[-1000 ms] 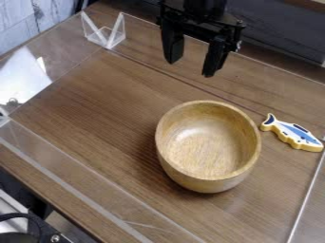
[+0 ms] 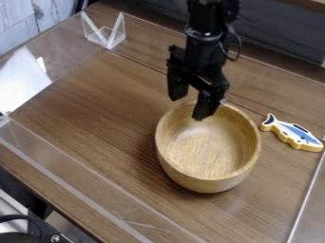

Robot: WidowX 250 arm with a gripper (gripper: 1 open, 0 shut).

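My black gripper (image 2: pixel 193 95) hangs open over the back-left rim of a round wooden bowl (image 2: pixel 210 154), its fingers pointing down, with nothing visible held between them. The bowl looks empty and stands on the wooden table. To its right lies a flat blue, white and yellow fish-shaped piece (image 2: pixel 292 133).
A clear angular plastic stand (image 2: pixel 105 30) is at the back left of the table (image 2: pixel 89 114). A white sheet-like object (image 2: pixel 18 78) is at the left edge. The table left of the bowl is bare. Cables show at the lower left.
My gripper has come down and toward the viewer, from behind the bowl to its back-left rim, and has turned. The bowl and fish piece are unmoved.
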